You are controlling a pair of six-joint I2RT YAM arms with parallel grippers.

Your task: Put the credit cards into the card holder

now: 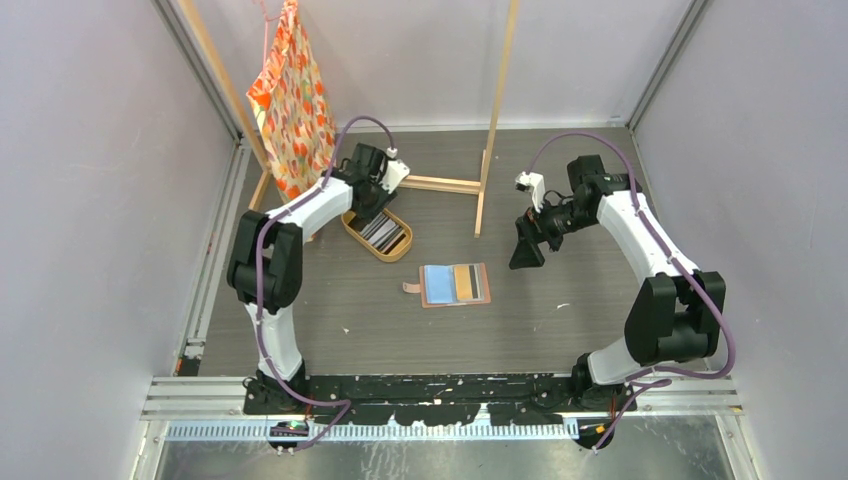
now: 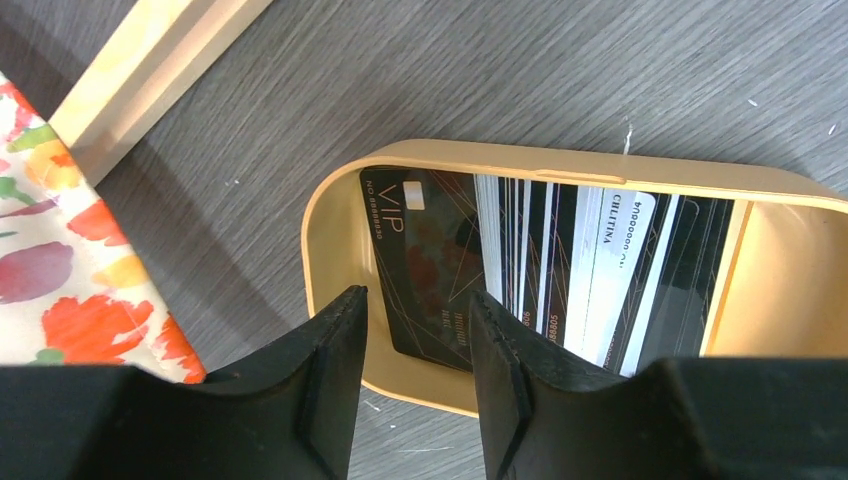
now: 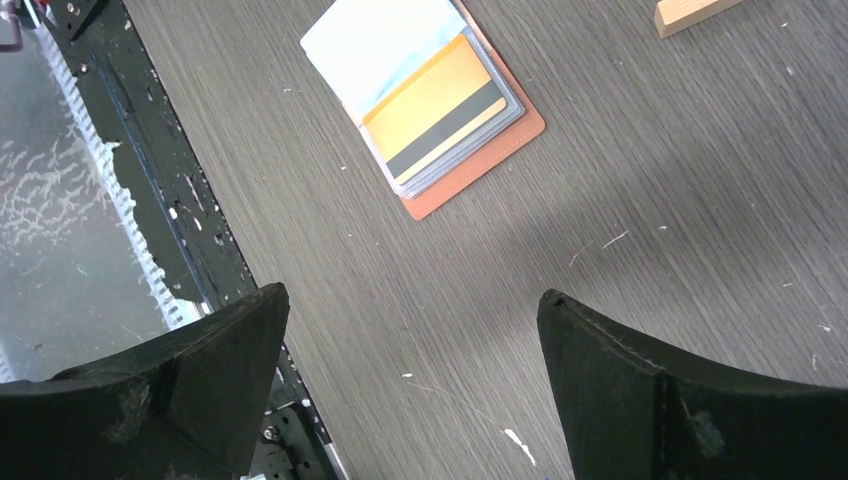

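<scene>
Cards stand packed in an oval tan box [image 1: 393, 251]; in the left wrist view a black VIP card [image 2: 425, 260] lies at one end beside striped card edges [image 2: 600, 270]. My left gripper is over that end, part open, fingertips apart with nothing visibly between them. The open card holder [image 1: 440, 285], with blue and yellow sleeves and a pink strap, lies at the table's centre; the right wrist view shows it too [image 3: 435, 115]. My right gripper is open above bare table to the holder's right, holding nothing.
A floral cloth [image 1: 295, 100] hangs on a wooden frame [image 1: 440, 185] behind and left of the box, close to my left gripper. The table's front and right are mostly clear.
</scene>
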